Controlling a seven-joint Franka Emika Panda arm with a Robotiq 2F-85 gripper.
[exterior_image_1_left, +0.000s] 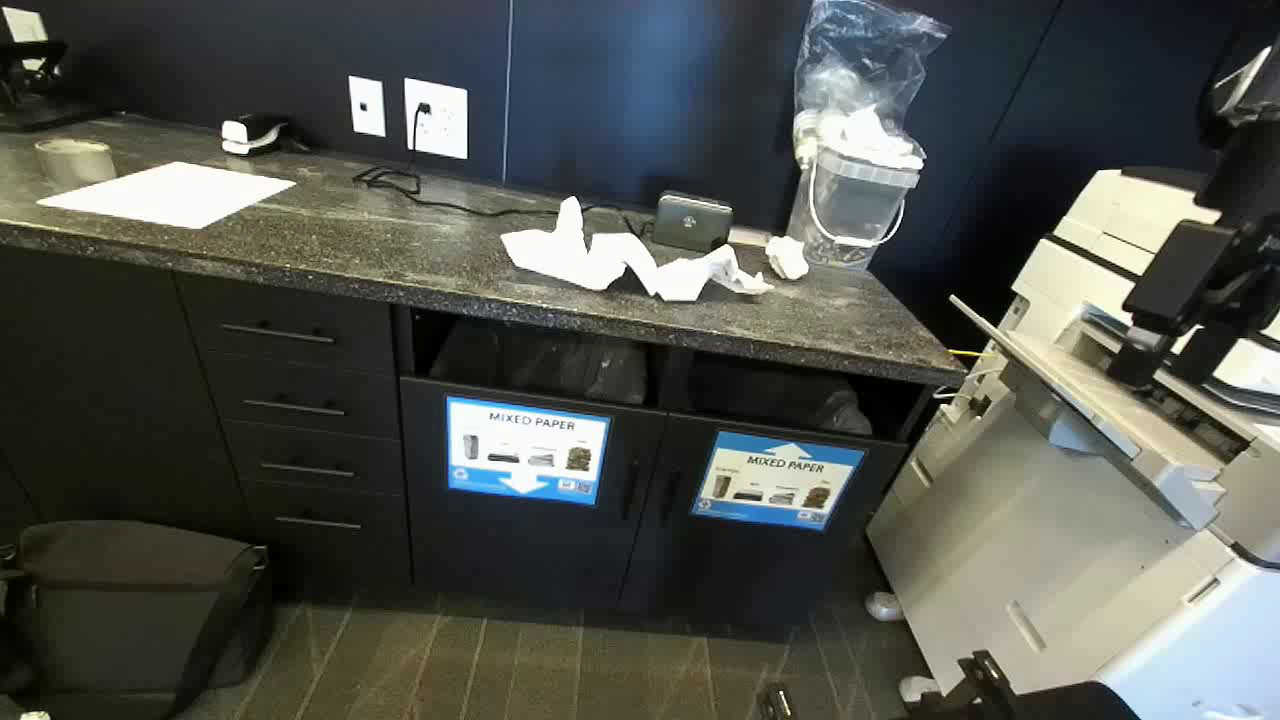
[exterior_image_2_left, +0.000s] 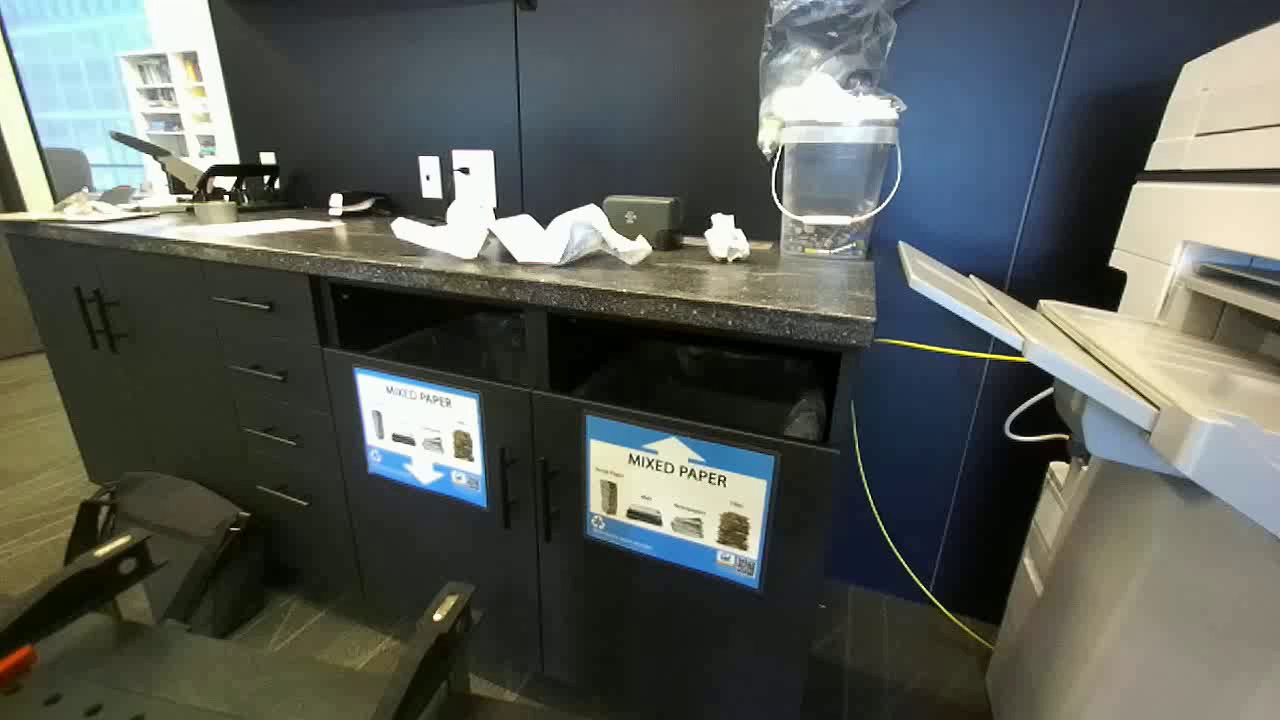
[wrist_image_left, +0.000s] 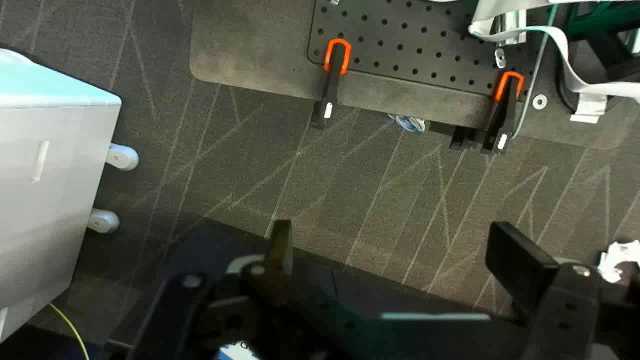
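Spread apart in the wrist view, the two dark fingers of my gripper are open with nothing between them; carpet lies far below. In exterior view 1, black arm parts hang at the right edge, in front of the printer. A long crumpled strip of white paper (exterior_image_1_left: 612, 258) rests on the dark counter (exterior_image_1_left: 444, 266); it also shows in exterior view 2. A small paper ball (exterior_image_1_left: 787, 257) sits right of it, beside a clear bucket (exterior_image_2_left: 824, 180) with white crumpled material at its top. Farther left lies a flat white sheet (exterior_image_1_left: 170, 194).
On the counter stand a small black box (exterior_image_1_left: 692, 222), a stapler (exterior_image_1_left: 254, 134) and a tape roll (exterior_image_1_left: 74, 161). Below are open slots over cabinet doors marked mixed paper. A printer (exterior_image_1_left: 1080, 360) stands to the right. A black bag (exterior_image_1_left: 126, 606) lies on the floor.
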